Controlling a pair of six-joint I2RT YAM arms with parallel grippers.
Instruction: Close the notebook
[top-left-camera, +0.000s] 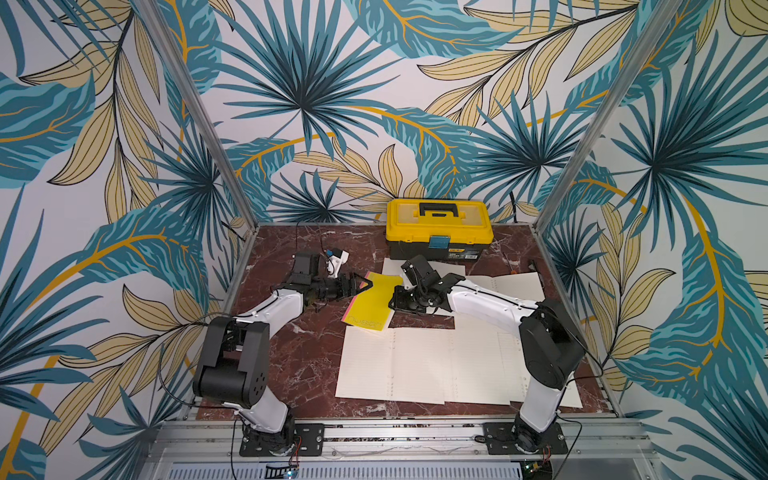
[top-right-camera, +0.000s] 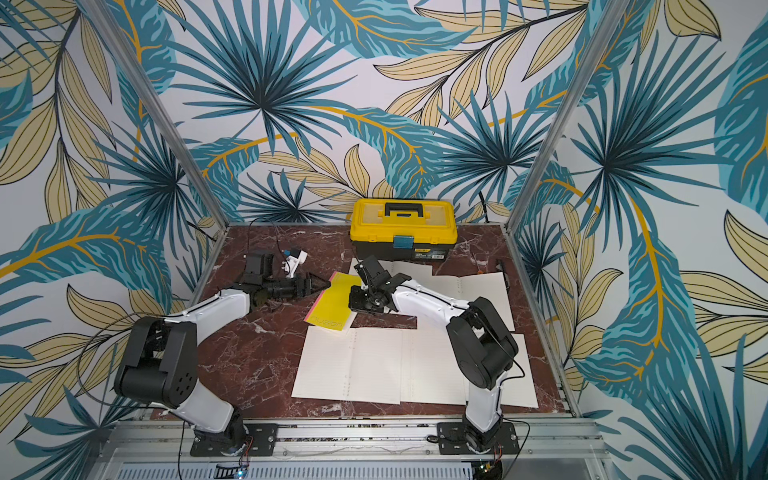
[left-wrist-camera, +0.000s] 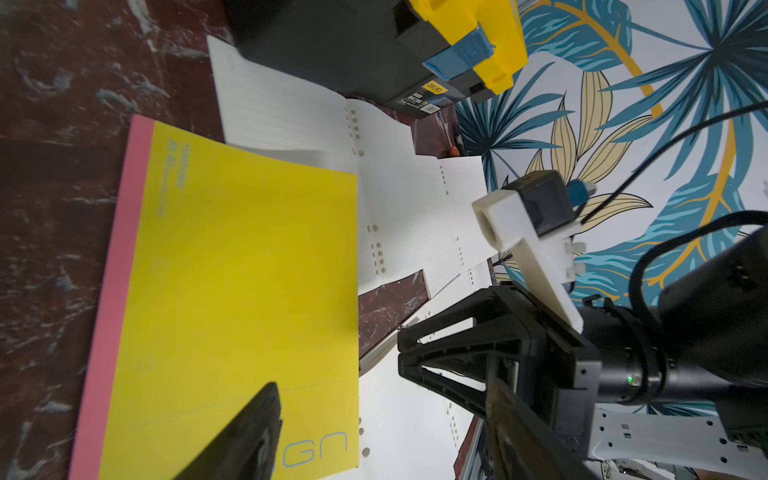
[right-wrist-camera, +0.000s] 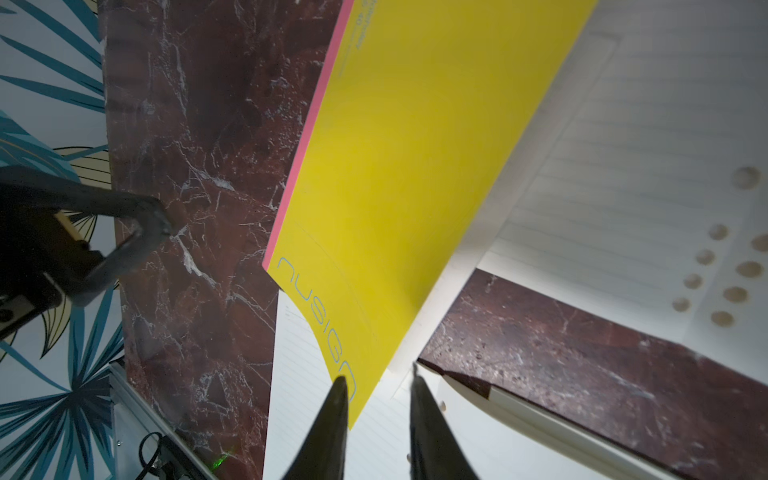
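Note:
A yellow notebook with a pink spine (left-wrist-camera: 224, 296) lies with its cover folded over its pages. In the right wrist view the cover (right-wrist-camera: 416, 176) does not quite reach the page edge, and its near corner is bent. My left gripper (top-left-camera: 365, 283) is just left of the spine, its fingers (left-wrist-camera: 252, 436) apart with nothing visible between them. On the right, my other gripper (top-left-camera: 393, 303) hovers at the cover's right edge. Its fingers (right-wrist-camera: 328, 432) stand a little apart, with the cover's corner beyond them and no clear grip on it.
Several open white notebooks (top-left-camera: 424, 364) cover the front and right of the table. A yellow and black toolbox (top-left-camera: 439, 228) stands at the back. Bare dark marble (top-left-camera: 300, 360) lies free at the front left.

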